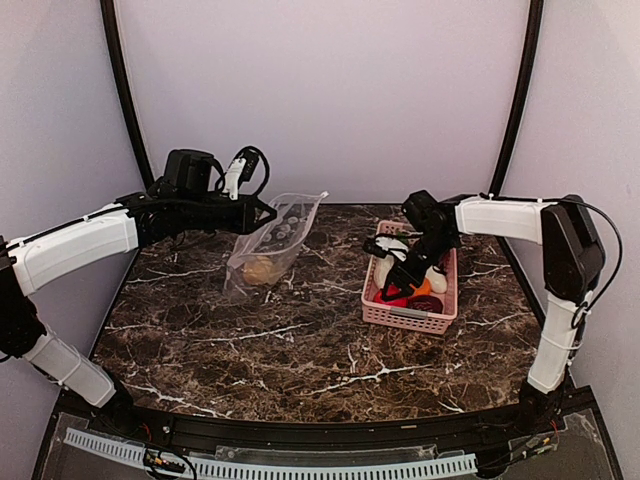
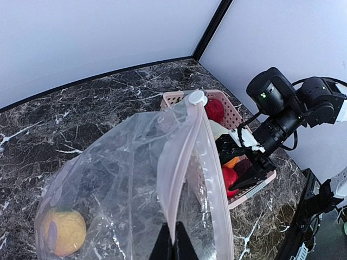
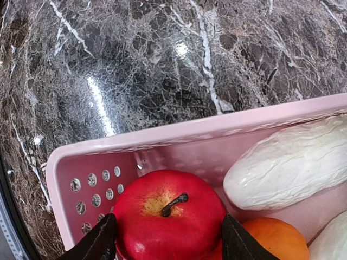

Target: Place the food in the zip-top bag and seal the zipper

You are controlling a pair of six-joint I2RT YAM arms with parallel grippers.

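The clear zip bag [image 1: 275, 240] stands open on the left, a tan round item [image 2: 65, 232] inside. My left gripper is shut on the bag's edge, which runs up from between its fingers. My right gripper is down in the pink basket [image 1: 410, 318], its fingers either side of a red apple [image 3: 168, 206] with a dark stem; whether they grip it firmly I cannot tell. An orange item [image 3: 276, 241] and pale oblong items [image 3: 287, 162] lie beside the apple.
The marble table [image 1: 250, 360] is clear in front and between bag and basket. A dark red item [image 2: 214, 110] lies at one end of the basket. Walls close in the back and sides.
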